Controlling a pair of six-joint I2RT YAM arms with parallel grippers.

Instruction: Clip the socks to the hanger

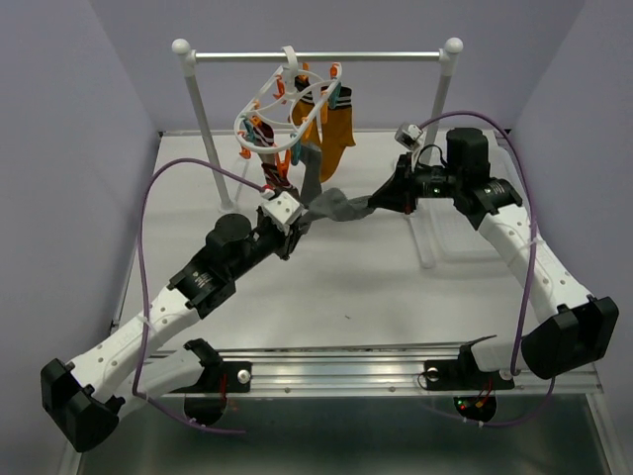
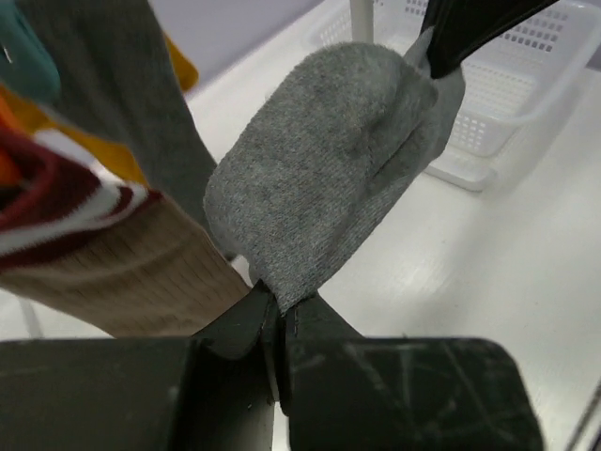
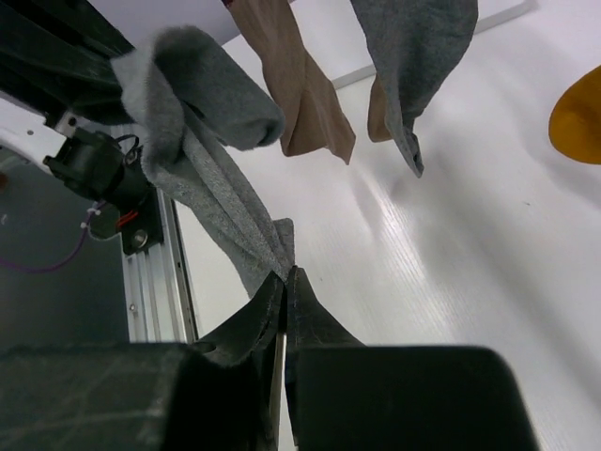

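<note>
A grey sock point(image 2: 329, 169) stretches between my two grippers in the middle. My left gripper has the sock's end at its fingertips; whether its fingers are fully closed is unclear. My right gripper is shut on the sock's other end. Behind, the round white clip hanger point(image 1: 289, 143) hangs from a white rail with orange and teal clips, holding mustard socks point(image 1: 336, 139), a brown and maroon sock point(image 2: 113, 254) and another grey sock point(image 2: 141, 113).
The white rack's posts point(image 1: 198, 109) stand at either side. A white plastic basket point(image 1: 465, 242) sits at the right behind my right arm. The front of the white table is clear.
</note>
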